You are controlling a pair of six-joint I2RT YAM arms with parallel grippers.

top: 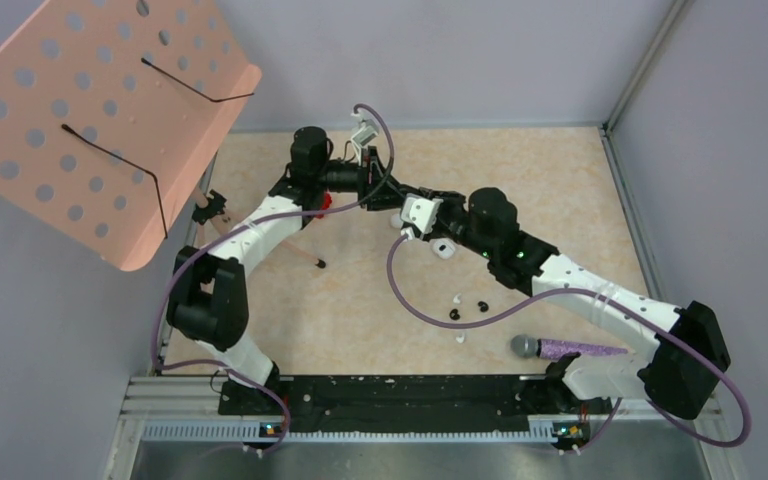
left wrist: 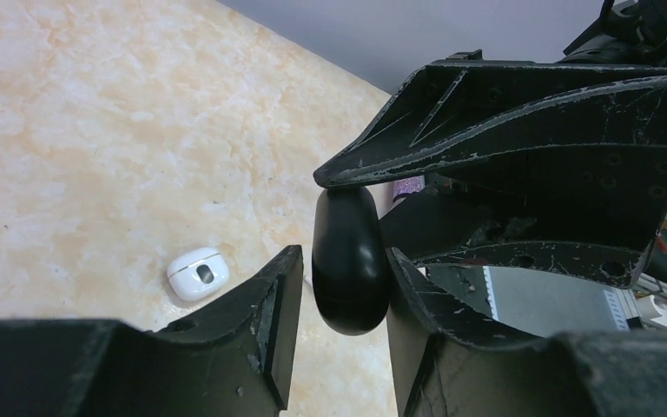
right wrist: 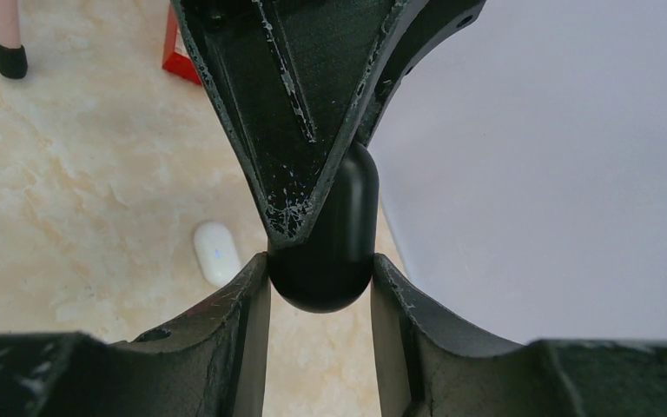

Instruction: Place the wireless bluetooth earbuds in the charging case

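A glossy black charging case [left wrist: 350, 261] is held up between my two grippers above the table. My right gripper is shut on it. In the left wrist view my left gripper has its fingers at the case, its fingers part open; whether both touch it I cannot tell. A white case [left wrist: 198, 274] lies on the table below. In the top view, small white earbuds [top: 460, 338] and black earbuds [top: 455, 314] lie on the table's front right area.
A purple microphone [top: 580, 348] lies at the front right. A red box [right wrist: 177, 54] and a pink stand [top: 310, 257] are at the left, under a tilted pink perforated panel [top: 110, 120]. The front left of the table [top: 360, 320] is clear.
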